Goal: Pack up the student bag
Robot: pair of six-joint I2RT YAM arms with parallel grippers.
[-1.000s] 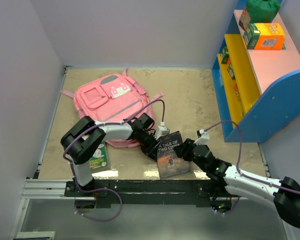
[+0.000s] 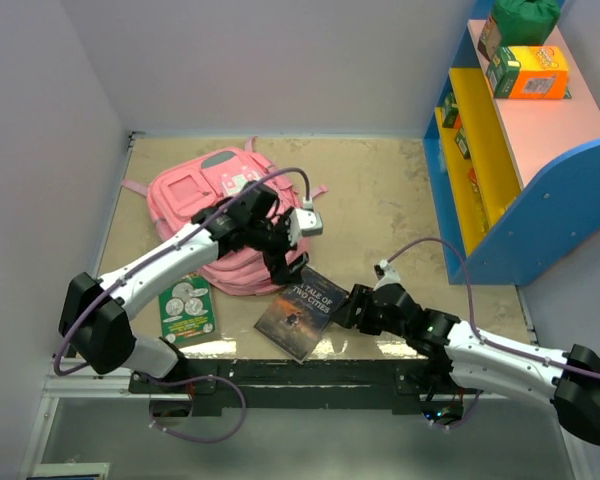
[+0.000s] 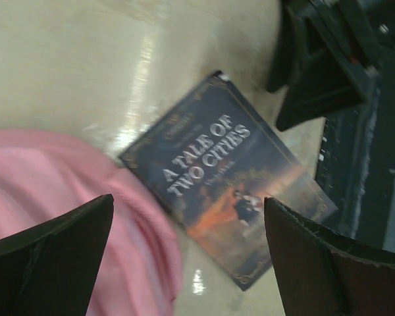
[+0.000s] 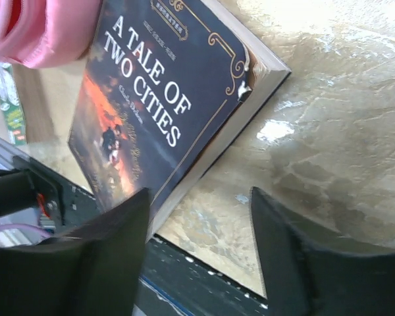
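Observation:
The dark book titled A Tale of Two Cities (image 2: 301,312) lies flat and angled near the table's front edge. A pink bag (image 2: 195,190) rests on its back at the left, its lower end close to the book. My left gripper is open and raised over the bag's edge and the book, nothing between its fingers. My right gripper is part open, low at the right side of the book (image 4: 145,92); the spread fingers hold nothing that I can see. A green book with round pictures (image 2: 187,309) lies front left, below the bag.
At the right stands a blue shelf (image 2: 570,235) with yellow inner boards and a pink top bearing an orange box (image 2: 528,73) and a green bag (image 2: 521,22). Bare table (image 2: 380,200) stretches between the bag and the shelf.
The book has turned and shifted left from between the two grippers. My left gripper has risen off it and moved left toward the bag. My right gripper closed at the book's right edge but missed it, and its fingers came away empty.

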